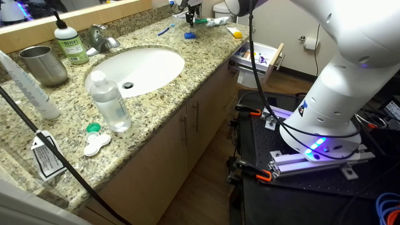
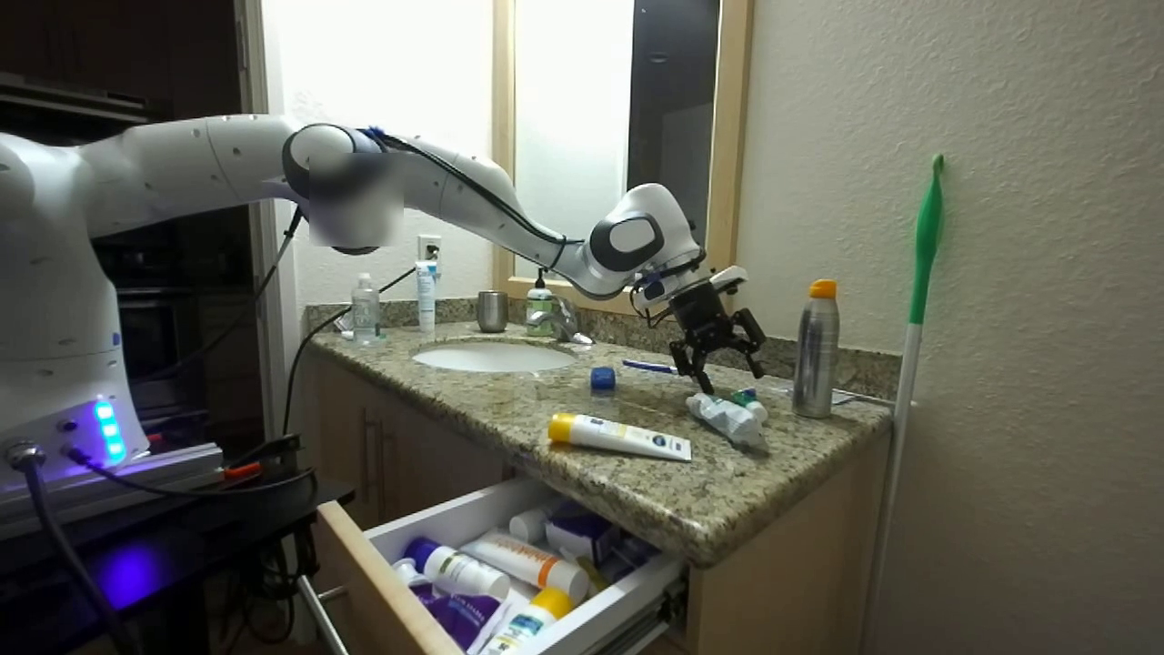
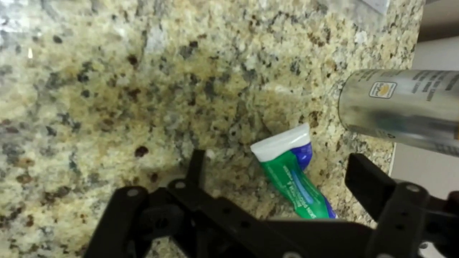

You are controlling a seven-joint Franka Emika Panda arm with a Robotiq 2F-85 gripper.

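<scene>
Over the far end of the granite counter, my gripper [image 2: 728, 382] stands open and tilted, its dark fingers spread. Beneath it lies a green tube with a white crimped end [image 3: 297, 182]; in the wrist view the tube shows in the gap between the fingers, its lower part hidden by the gripper. I see nothing held. Right beside the green tube rests a crumpled white tube [image 2: 727, 417]. A silver spray can with an orange cap [image 2: 815, 355] stands close by, to the right of the gripper.
A yellow-capped tube [image 2: 619, 437] lies near the counter's front edge, with a blue box [image 2: 602, 377] and a blue toothbrush [image 2: 650, 366] behind. Below, an open drawer [image 2: 371, 589] holds several tubes and bottles. The sink [image 1: 150, 65] fills the counter's middle.
</scene>
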